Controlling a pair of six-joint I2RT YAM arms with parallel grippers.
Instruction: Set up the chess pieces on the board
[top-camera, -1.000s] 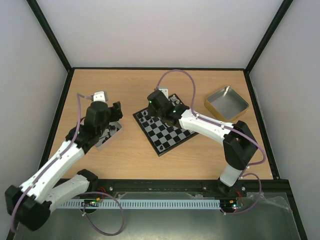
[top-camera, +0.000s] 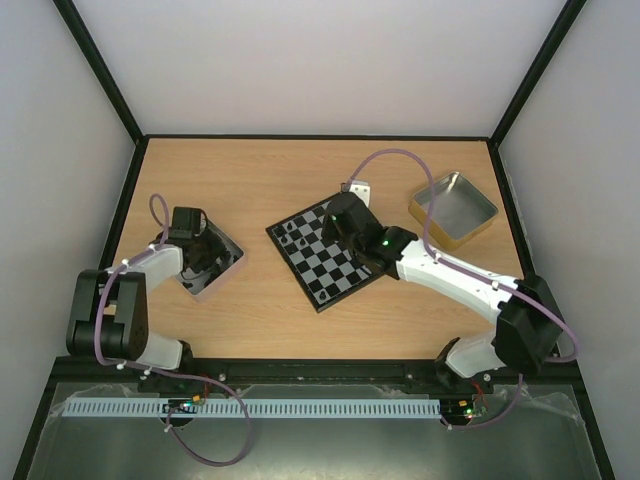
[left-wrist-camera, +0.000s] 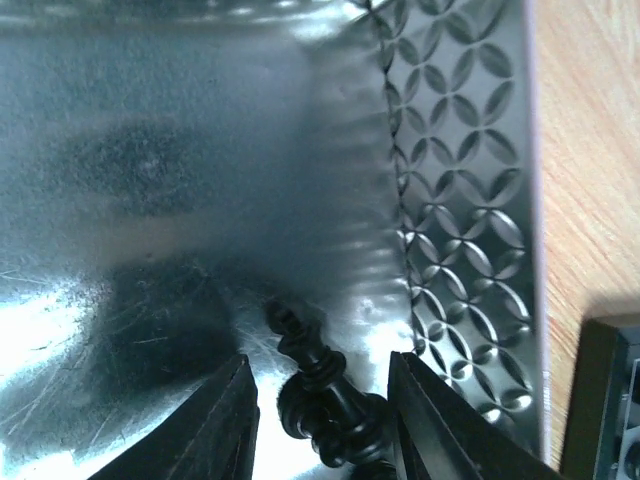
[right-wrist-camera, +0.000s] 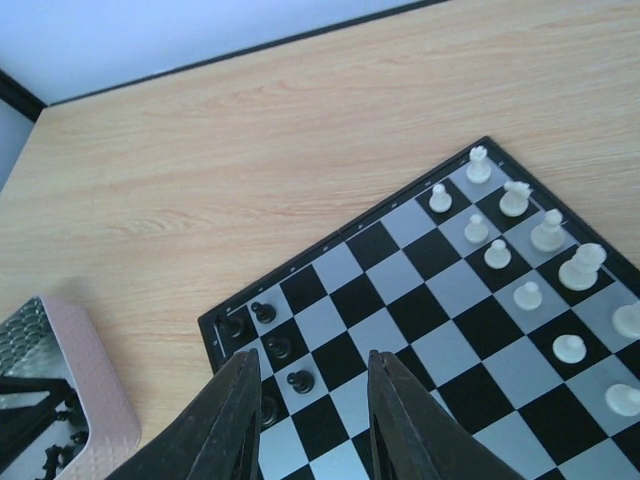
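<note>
My left gripper is down inside the pink-rimmed metal tray (left-wrist-camera: 150, 170), its fingers apart on either side of black chess pieces (left-wrist-camera: 325, 400) lying there; contact is unclear. The checkered board (top-camera: 308, 262) sits mid-table; in the right wrist view several white pieces (right-wrist-camera: 547, 231) stand on its far right part and several black ones (right-wrist-camera: 300, 380) on its left. My right gripper is above the board, fingers apart with no piece seen between them.
An empty gold-sided metal box (top-camera: 455, 205) stands at the back right. The table (top-camera: 250, 170) is clear behind the board and along the front.
My left arm has swung back and down into the tray over the last second. The right arm has moved to the right over the board.
</note>
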